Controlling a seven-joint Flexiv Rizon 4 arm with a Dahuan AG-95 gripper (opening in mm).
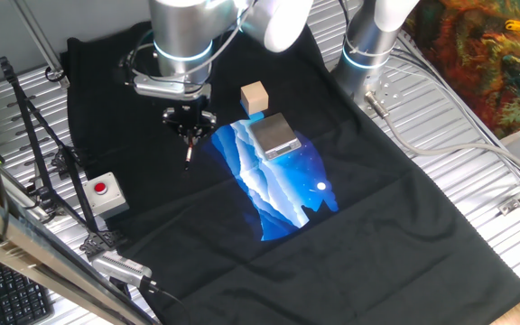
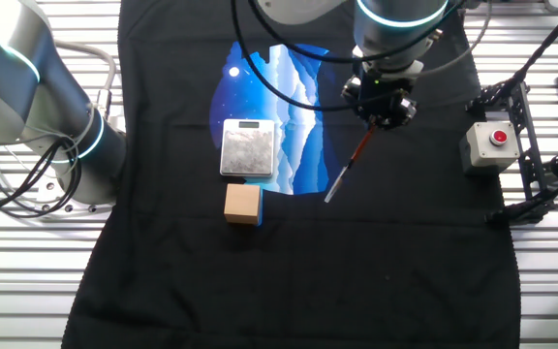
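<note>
A thin stick-like tool, reddish-brown with a pale lower part, slants down from my gripper, which is shut on its upper end. In exterior view 1 the same tool looks short and dark-tipped, below the gripper. Its tip seems to hang over the black cloth, beside the blue picture; the height cannot be told. A silver scale lies on the blue picture sheet. Close by the scale sits a light wooden block with a blue side.
A box with a red button stands near a black frame at the cloth's edge. The base of my own arm rises on the opposite side. Much of the black cloth is bare. Cables hang around my arm.
</note>
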